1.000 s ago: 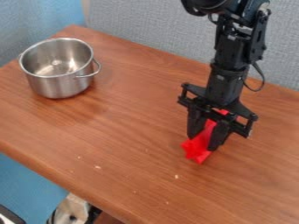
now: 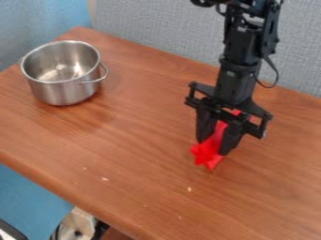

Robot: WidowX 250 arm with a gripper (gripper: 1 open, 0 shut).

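My black gripper [image 2: 223, 131] hangs down at the right of the wooden table, shut on a red object [image 2: 208, 155]. The red piece, partly hidden by the fingers, has an angular, star-like lower end that is at or just above the table surface; which of the two I cannot tell.
A steel pot [image 2: 63, 84] with side handles stands at the back left of the table [image 2: 113, 169]. The middle and front of the tabletop are clear. The table's left edge drops to a blue surface, and a grey wall runs behind.
The gripper, with the red object in it, has shifted slightly to the left over the last second. The pot has not moved.
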